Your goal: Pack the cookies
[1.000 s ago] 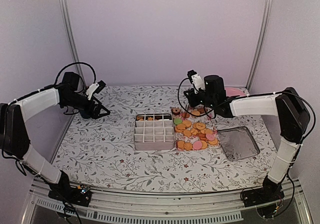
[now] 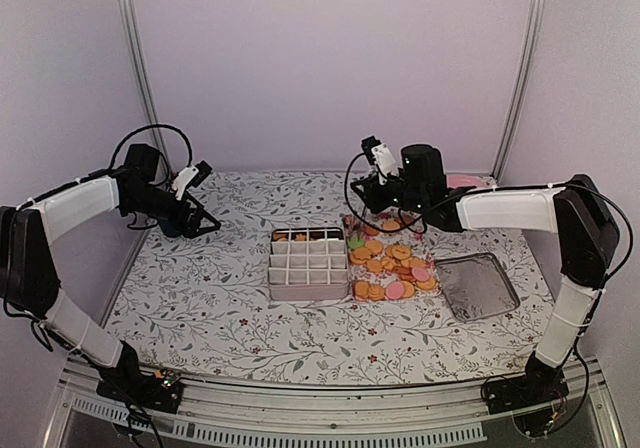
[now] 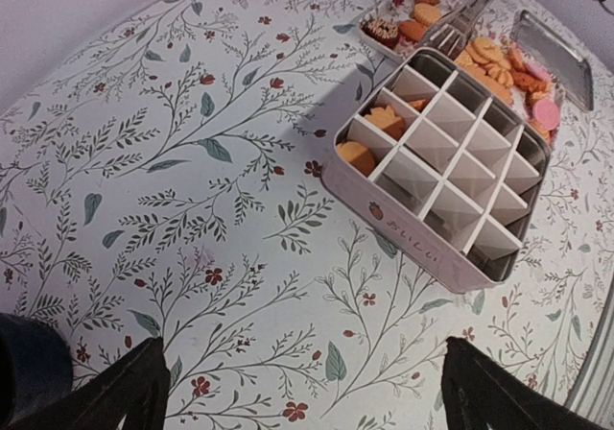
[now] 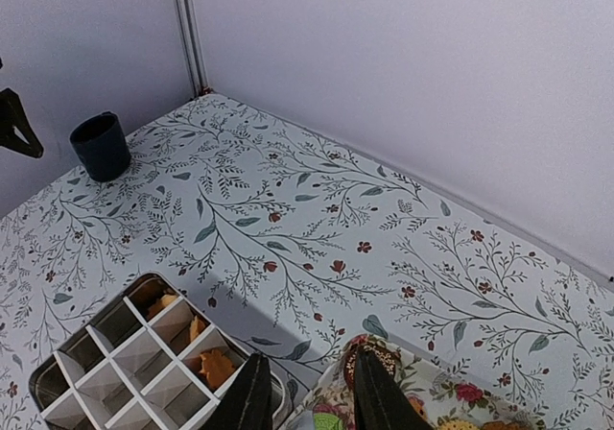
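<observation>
The divided box [image 2: 308, 276] stands mid-table, with orange-brown cookies [image 3: 356, 156] in several compartments of its far row; its nearer rows look empty. To its right, a floral tray [image 4: 432, 389] bears many cookies, among them a dark brown cookie [image 3: 380, 33] at its far left corner and a pink cookie [image 3: 546, 113]. Over that tray's far left part hangs my right gripper, fingers apart, the dark cookie just beyond its right finger and a green cookie seen between. My left gripper is open and empty above bare table, left of the box.
An empty grey metal tray [image 2: 480, 286] lies right of the cookies. A pink item [image 2: 468, 181] sits at the back right, partly behind the right arm. At the back left stands a dark cup [image 4: 101, 148]. Table to the front and left of the box is clear.
My right gripper has shifted left and slightly lower over the last second, to above the tray's far left corner. The left arm, box and cookies look unmoved.
</observation>
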